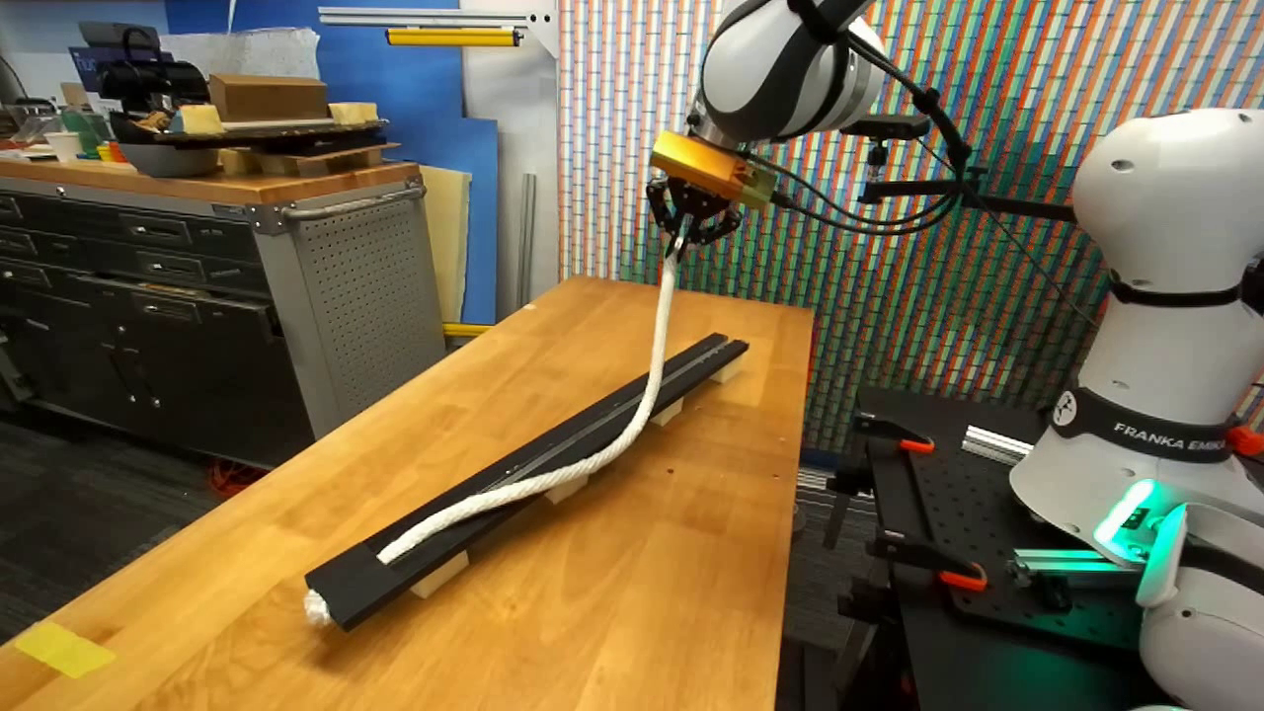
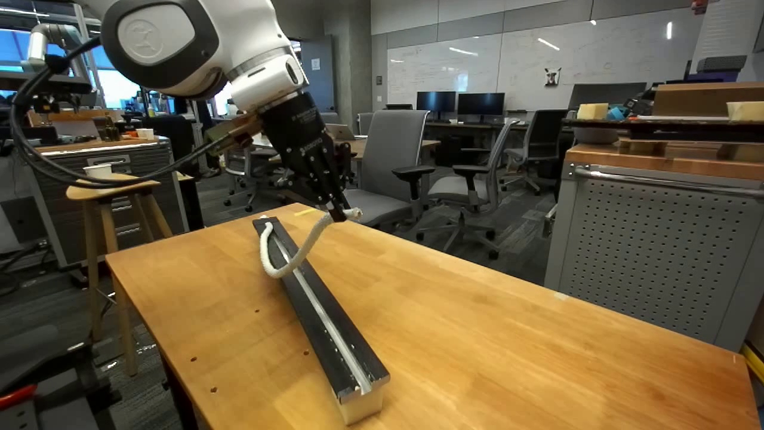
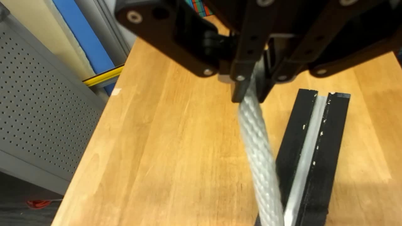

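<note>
A thick white braided rope (image 1: 659, 344) rises from the near end of a long black grooved rail (image 1: 521, 460) up to my gripper (image 1: 678, 244). Its lower end enters the rail, and a frayed white tuft shows at that end face. In the wrist view, the fingers (image 3: 239, 88) are shut around the rope (image 3: 256, 150), which runs down beside the rail (image 3: 339, 128). The second exterior view shows the rope (image 2: 268, 247) sagging over one side of the rail (image 2: 326, 322), with a short tail past my gripper (image 2: 342, 214). Most of the groove is empty.
The rail rests on small wooden blocks (image 1: 441, 574) on a wooden table (image 1: 664, 569). Yellow tape (image 1: 66, 648) marks the near left corner. A tool cabinet (image 1: 355, 320) stands to the left. Bare tabletop lies on both sides of the rail.
</note>
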